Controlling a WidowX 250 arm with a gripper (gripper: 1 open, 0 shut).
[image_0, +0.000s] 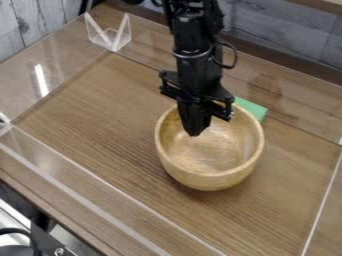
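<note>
The black robot arm reaches down from the top centre, and its gripper is at the left rear rim of a large tan bowl, its tip over the bowl's edge. The fingers look shut; whether they touch the rim I cannot tell. A green object lies behind the bowl on the right, partly hidden by it.
The wooden table is clear on the left and in front. A small clear V-shaped plastic piece stands at the back left. Dark surroundings show beyond the table's left edge.
</note>
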